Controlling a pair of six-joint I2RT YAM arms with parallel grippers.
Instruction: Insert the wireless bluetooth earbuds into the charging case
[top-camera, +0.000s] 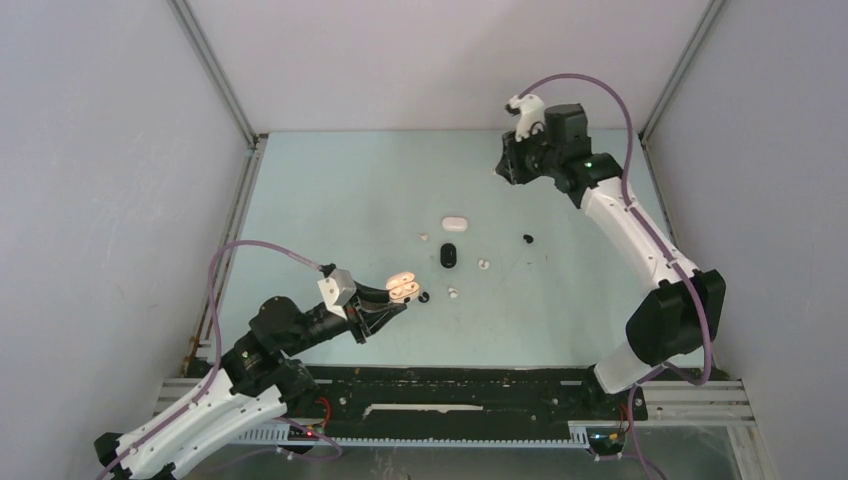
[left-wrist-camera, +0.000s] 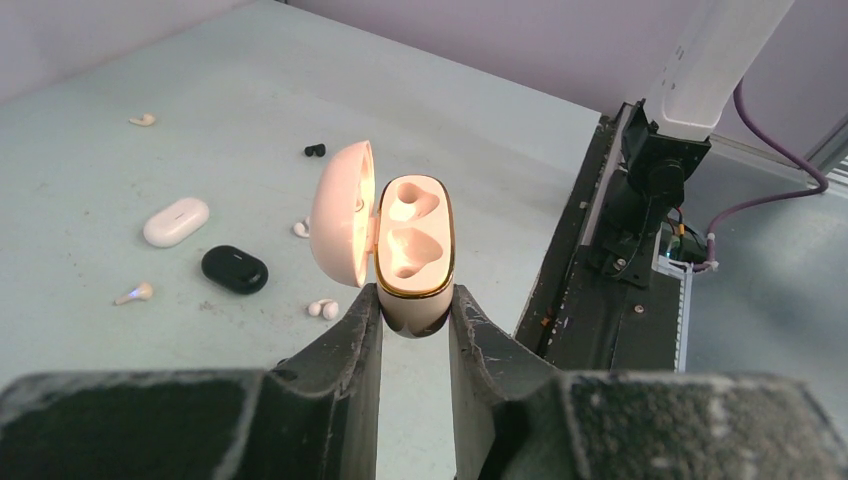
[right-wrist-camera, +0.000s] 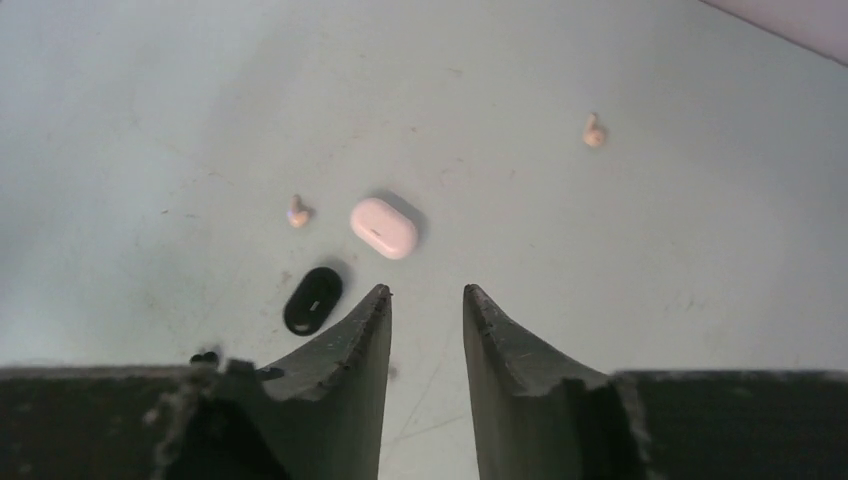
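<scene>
My left gripper (top-camera: 385, 310) is shut on an open pink charging case (left-wrist-camera: 414, 250), lid upright on its hinge, both earbud wells showing empty in the left wrist view. On the table lie small pale earbuds (left-wrist-camera: 323, 308), a pinkish earbud (left-wrist-camera: 135, 295) and others near a closed pink-white case (top-camera: 454, 223) and a black case (top-camera: 448, 255). My right gripper (top-camera: 508, 170) is high at the back right; in the right wrist view its fingers are slightly parted above bare table, nothing between them.
Small black earbuds (top-camera: 528, 239) lie right of the cases. The table's left and back areas are clear. Walls border three sides; a black rail runs along the front.
</scene>
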